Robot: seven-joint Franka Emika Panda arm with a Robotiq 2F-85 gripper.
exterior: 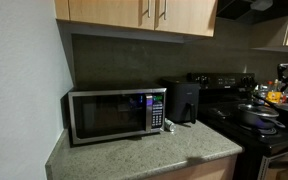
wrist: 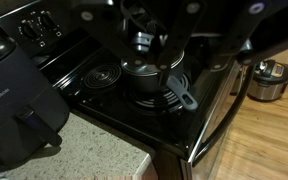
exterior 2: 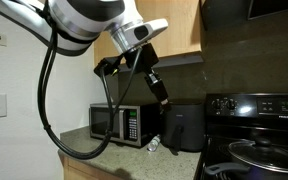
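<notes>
My gripper [exterior 2: 136,86] hangs in the air in front of the counter in exterior view 2, its fingers open and nothing seen between them. Only a dark part of the arm shows at the right edge of exterior view 1. On the stove sits a lidded pot [wrist: 149,76] with a long handle [wrist: 183,93]. The gripper's dark body covers the top of the wrist view and hides part of this pot. A silver microwave [exterior: 118,113] with its door shut stands on the counter, and a black air fryer [exterior: 181,100] is right of it.
The black stove [wrist: 100,98] adjoins the speckled counter [exterior: 150,154], whose front is clear. A small whitish item [exterior: 169,126] lies between microwave and air fryer. Wooden cabinets [exterior: 134,14] hang above. A silver-and-black cooker [wrist: 269,82] appears beyond the stove over the wooden floor.
</notes>
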